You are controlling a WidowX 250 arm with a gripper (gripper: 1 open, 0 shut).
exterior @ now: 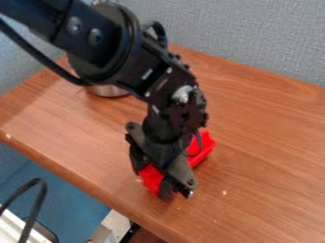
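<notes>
The black gripper (162, 176) points down over a red object (200, 145) on the wooden table (273, 152). Red also shows low between the fingers, and part of the object is hidden behind the gripper. Whether the fingers are closed on it is unclear from this view.
A metal pot (108, 90) at the back left is mostly hidden behind the arm. The table's left edge drops to a blue surface with a black cable and a white item at lower left. The right side of the table is clear.
</notes>
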